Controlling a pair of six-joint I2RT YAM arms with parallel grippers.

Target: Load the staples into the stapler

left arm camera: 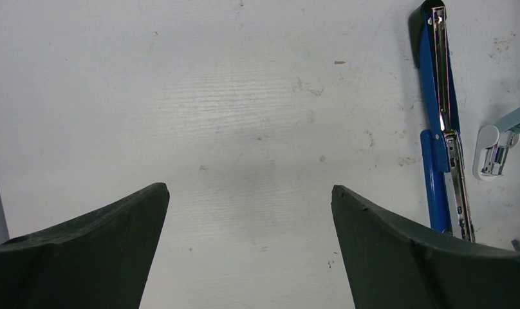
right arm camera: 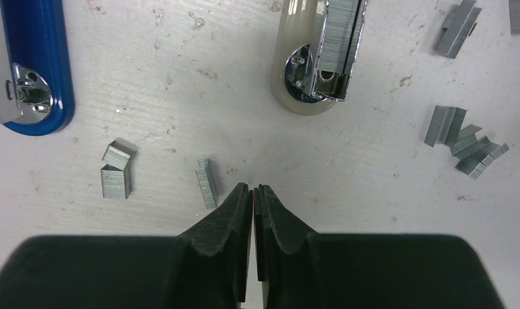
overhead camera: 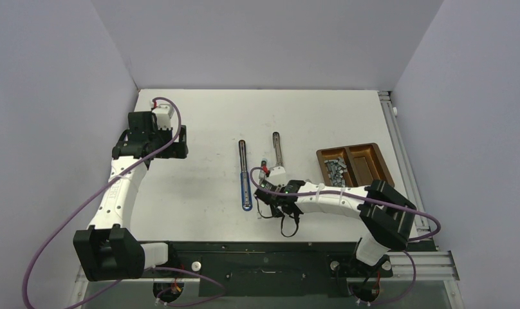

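A blue stapler (overhead camera: 245, 187) lies opened lengthwise at the middle; its blue base (right arm camera: 56, 96) shows in the right wrist view. Right of it lie a small pale stapler (left arm camera: 495, 151) and a grey stapler (overhead camera: 276, 143), one with a staple strip in its channel (right arm camera: 336, 38). Loose staple strips (right arm camera: 116, 182) lie around them, including a short one (right arm camera: 206, 183) just ahead of my right gripper. That gripper is shut, its tips together; whether anything is between them is hard to tell. My left gripper is open over bare table at the left.
A brown two-compartment tray (overhead camera: 362, 168) with small grey pieces in its left part stands at the right. The back and left-middle of the table (overhead camera: 212, 116) are clear. Walls bound both sides.
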